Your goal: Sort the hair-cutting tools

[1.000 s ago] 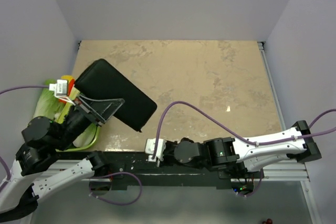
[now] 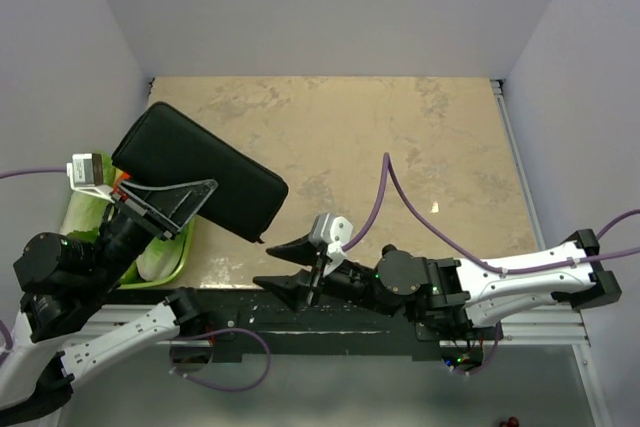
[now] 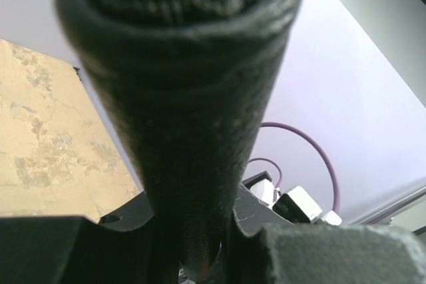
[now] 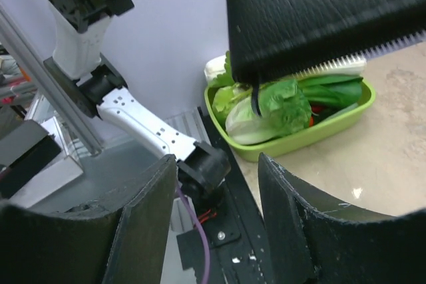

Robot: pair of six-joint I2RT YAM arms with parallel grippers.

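A black zip case (image 2: 200, 172) is held up at the left of the table, tilted, with my left gripper (image 2: 190, 202) shut on its near side. In the left wrist view the dark case (image 3: 180, 111) stands between the fingers and blocks much of the scene. Zipper teeth run along its lower edge in the right wrist view, where a small zipper pull (image 4: 255, 100) hangs from the corner. My right gripper (image 2: 262, 267) is open just below that corner in the top view, apart from the case and with nothing between its fingers. No cutting tools show; the case's inside is hidden.
Behind the case sits a green basket (image 4: 306, 139) of vegetables, partly covered by the left arm in the top view. The beige tabletop (image 2: 350, 147) is clear in the middle and right. Purple cables (image 2: 440, 232) loop from both arms.
The case and left arm shifted left. The right gripper has moved right and turned, so its open fingers now show pointing left toward the case's lower corner.
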